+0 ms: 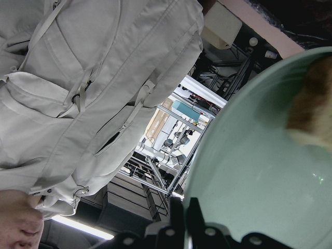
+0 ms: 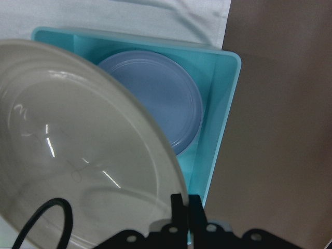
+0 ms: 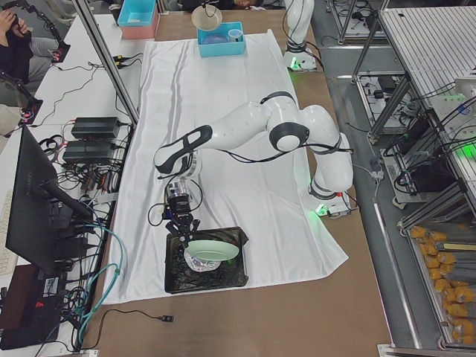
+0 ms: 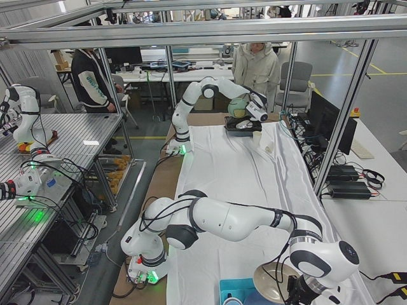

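My left gripper (image 3: 181,230) is shut on the rim of a pale green plate (image 3: 212,251), held tilted over a black plastic-lined bin (image 3: 178,279) with crumpled material inside; in the left wrist view a brown, blurred piece of food (image 1: 316,98) is on the plate. My right gripper is shut on the rim of a cream plate (image 2: 88,135), held beside and partly over a teal bin (image 2: 218,119) that holds a blue plate (image 2: 150,98) and a cup (image 3: 235,36).
The white cloth (image 3: 216,82) between the two bins is mostly clear. Monitors, cables and a frame post line the left side. A person in a pale jacket (image 4: 254,70) stands close behind the black bin.
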